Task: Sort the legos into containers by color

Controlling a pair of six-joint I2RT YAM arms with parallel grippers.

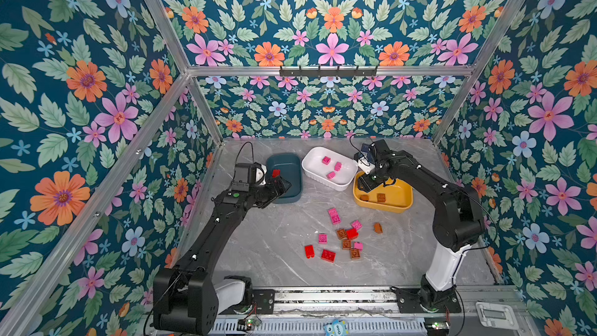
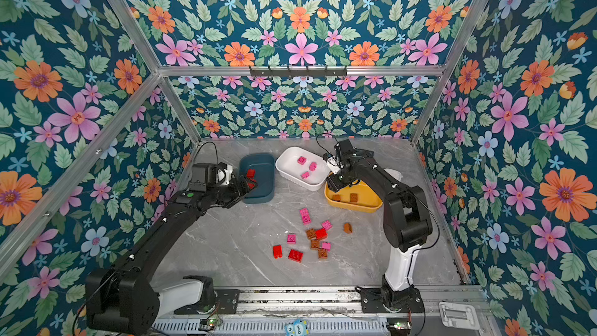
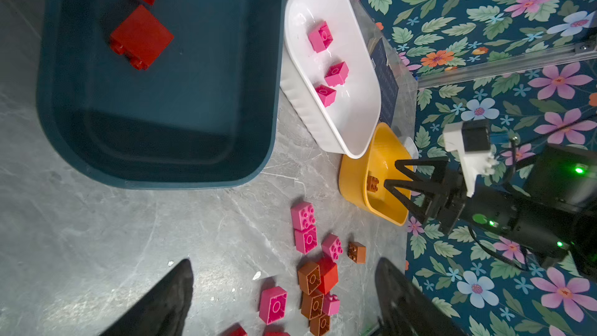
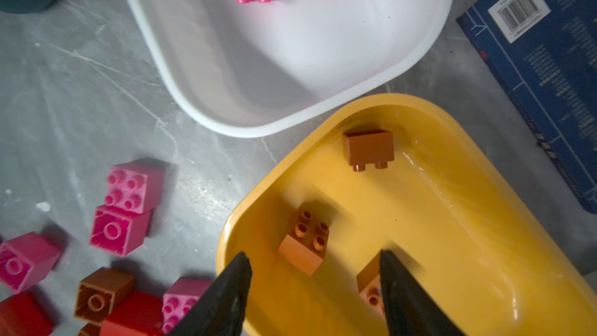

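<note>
My right gripper hangs over the yellow container [image 4: 460, 211], its fingers apart and nothing between them. Brown bricks lie inside: one [image 4: 368, 148] by the far wall, another [image 4: 304, 242] near the left wall and a third [image 4: 371, 283] partly behind a finger. The white container [image 1: 311, 165] holds pink bricks [image 3: 321, 36]. Two red bricks [image 3: 141, 36] rest in the dark blue container [image 3: 164, 183]. Beside its near left rim, my left gripper [image 1: 283, 193] is open and empty. Mixed loose bricks lie mid-table: pink [image 1: 334, 215], red [image 1: 328, 255] and brown [image 1: 346, 244].
The containers stand close together along the back. A dark blue printed sheet [image 4: 547, 56] lies behind the yellow one. A lone brown brick [image 1: 377, 227] sits right of the loose pile. Bare grey table [image 1: 261, 249] stretches left of the pile.
</note>
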